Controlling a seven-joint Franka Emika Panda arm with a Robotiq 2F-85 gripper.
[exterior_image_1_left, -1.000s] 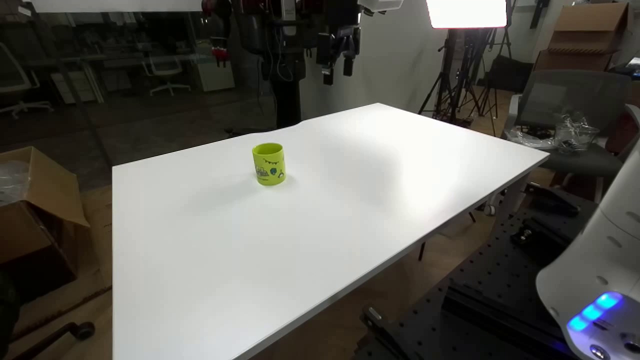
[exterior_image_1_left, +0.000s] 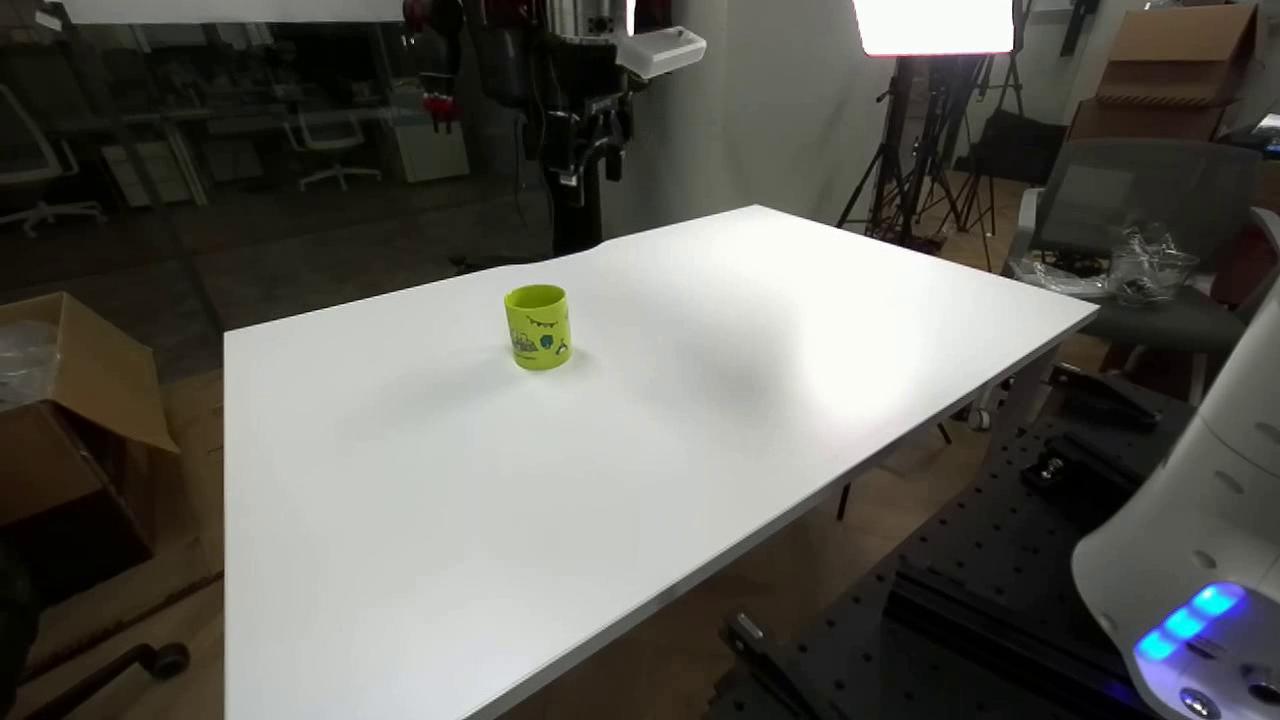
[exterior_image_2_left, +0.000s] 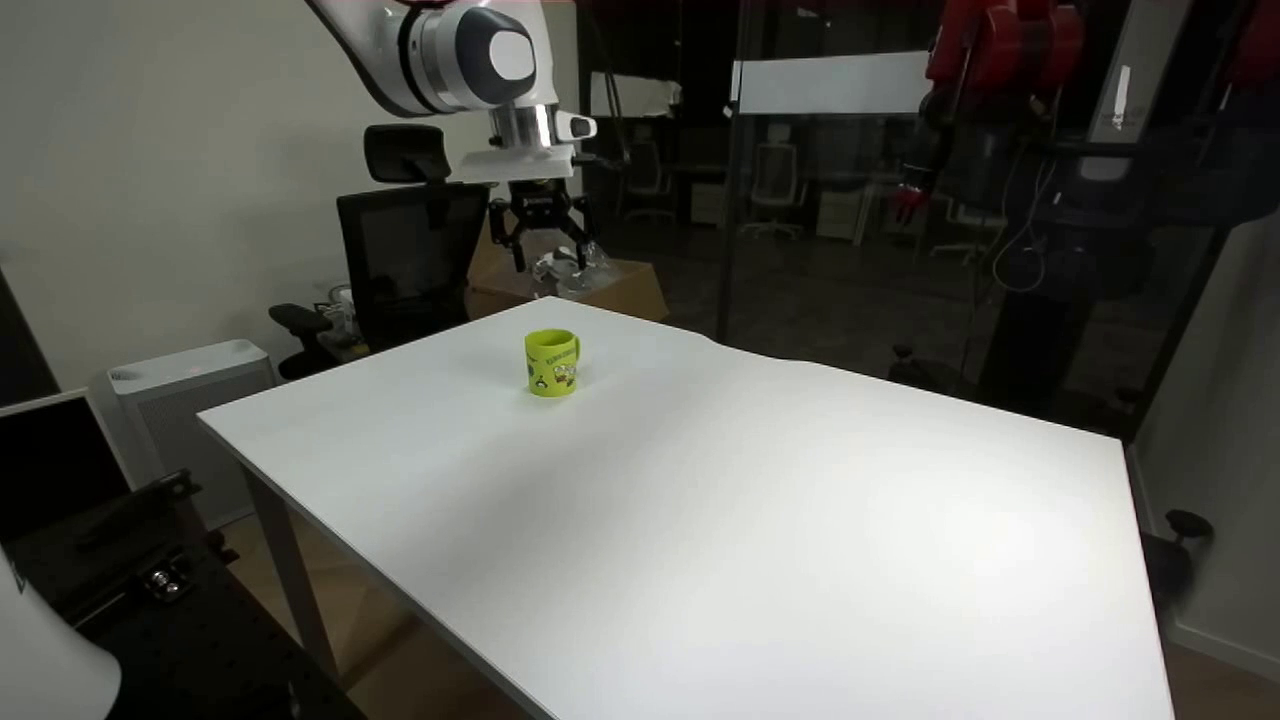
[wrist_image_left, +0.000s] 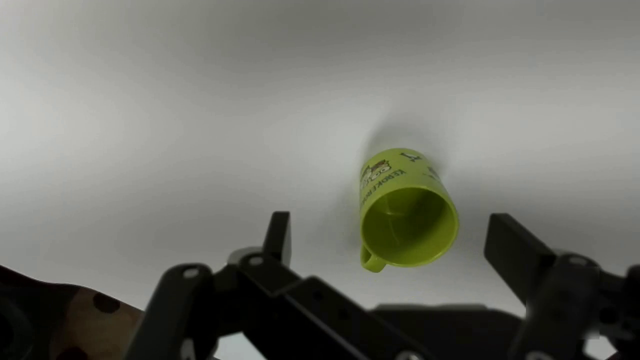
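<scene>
A lime-green mug (exterior_image_1_left: 539, 328) with printed drawings stands upright on the white table (exterior_image_1_left: 480, 516). In exterior view 2 the same mug (exterior_image_2_left: 552, 364) shows its handle on the right. Above the mug, well clear of it, hangs my gripper (exterior_image_2_left: 549, 264), its fingers apart and empty. Seen from the wrist, the mug (wrist_image_left: 408, 210) lies in line with the space between the two dark fingers of the gripper, touching neither. Its handle points to the lower left there.
Apart from the mug, the table top is bare. A cardboard box (exterior_image_1_left: 72, 420) sits on the floor beyond the table's left edge. Red and black robot hardware (exterior_image_2_left: 1008, 72) stands behind the table's far edge.
Over the last second my gripper has moved left in exterior view 1 and dropped a little lower. The mug has stayed where it was.
</scene>
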